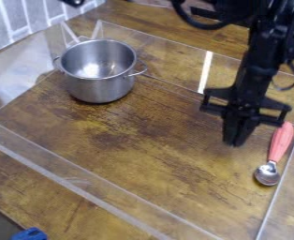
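My black gripper (243,112) hangs over the right side of the wooden table, blurred, with its fingers pointing down; how far apart they stand is unclear. Just right of and below it lies an ice cream scoop (278,145) with a red handle and metal head. A steel pot (99,73) with two handles stands at the upper left, away from the gripper.
Clear plastic edges run along the table's left, front and right. The middle and front of the tabletop are bare. A blue object (27,233) sits at the lower left corner, outside the work area.
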